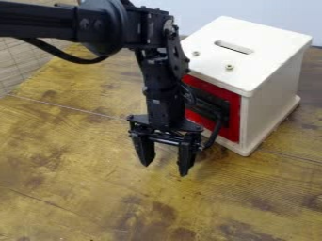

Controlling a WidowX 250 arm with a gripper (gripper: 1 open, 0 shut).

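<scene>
My black gripper [165,160] hangs low over the wooden table in the middle of the camera view, its two fingers pointing down and spread apart with nothing between them. Just behind it and to the right stands a white box [270,89] with a slot and small fittings on its sloped top. The box's red front [229,135] is partly hidden by the arm and its cable.
The wooden table [75,179] is clear to the left and in front of the gripper. A tiled surface [19,61] shows beyond the table's edge at the upper left.
</scene>
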